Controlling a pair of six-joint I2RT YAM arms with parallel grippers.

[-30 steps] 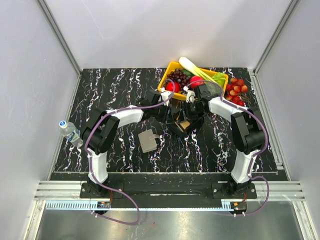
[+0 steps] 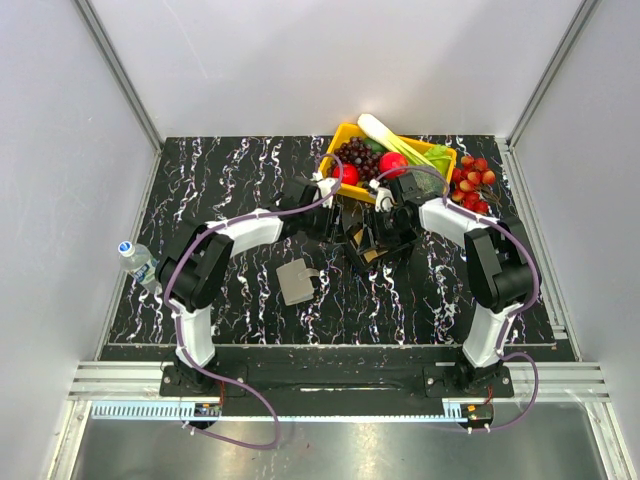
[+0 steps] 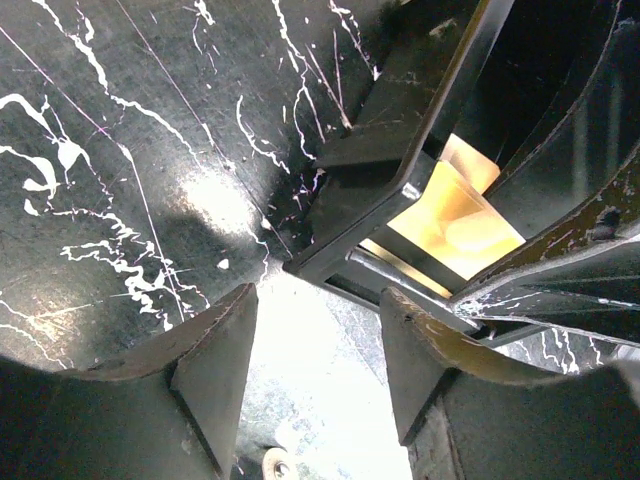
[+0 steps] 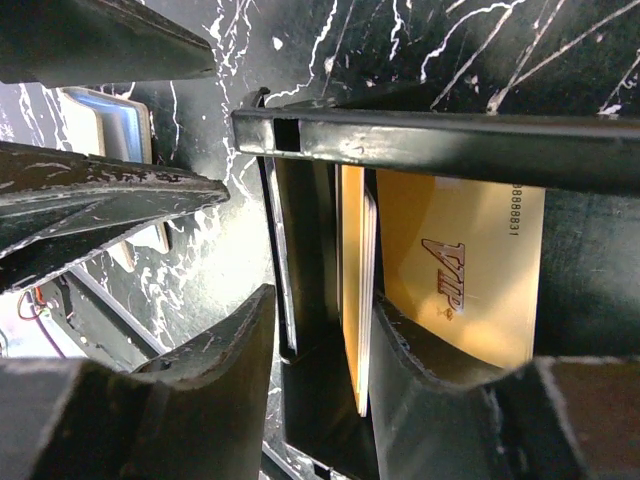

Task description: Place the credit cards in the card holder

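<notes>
The black card holder (image 2: 356, 262) lies mid-table between my two grippers, tilted in the top view. Inside it, a gold card (image 4: 465, 260) with "VIP" lettering lies flat, and a thin stack of gold-edged cards (image 4: 353, 250) stands on edge beside it. My right gripper is part open over the holder; the upright stack shows beyond the gap between its fingers, and I cannot tell whether they touch it. In the left wrist view, my left gripper stands open near the holder's corner, with nothing between its fingers.
A flat grey-beige item (image 2: 295, 282) lies front-left of the holder. Behind stands a yellow basket (image 2: 325, 168) of fruit and vegetables, with a red fruit bunch (image 2: 474, 183) to its right. A water bottle (image 2: 140, 265) stands far left. The front right is clear.
The holder has shifted slightly to the right and turned a little. My right gripper has moved slightly right and toward the front with it. The left arm looks almost unmoved.
</notes>
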